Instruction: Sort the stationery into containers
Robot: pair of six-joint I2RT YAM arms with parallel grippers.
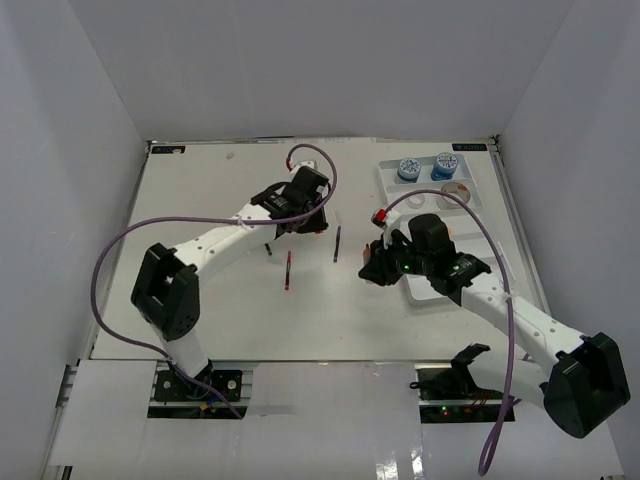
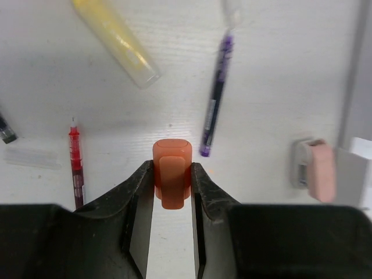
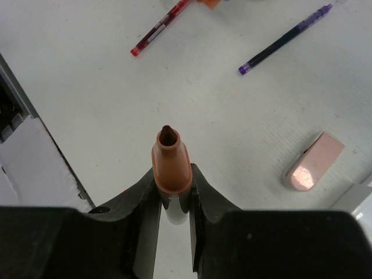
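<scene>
My left gripper is shut on an orange marker (image 2: 172,180) cap, held above the table among loose pens: a red pen (image 2: 77,163), a purple pen (image 2: 216,93), a yellow highlighter (image 2: 116,40) and a dark pen at the left edge. My right gripper is shut on a brown-orange marker (image 3: 171,160), left of the white trays (image 1: 430,285). A small pink stapler (image 3: 314,160) lies on the table near it.
The upper tray (image 1: 390,180) holds two blue-lidded jars (image 1: 445,166) and a tape roll (image 1: 455,187). The left and front of the table (image 1: 200,320) are mostly clear.
</scene>
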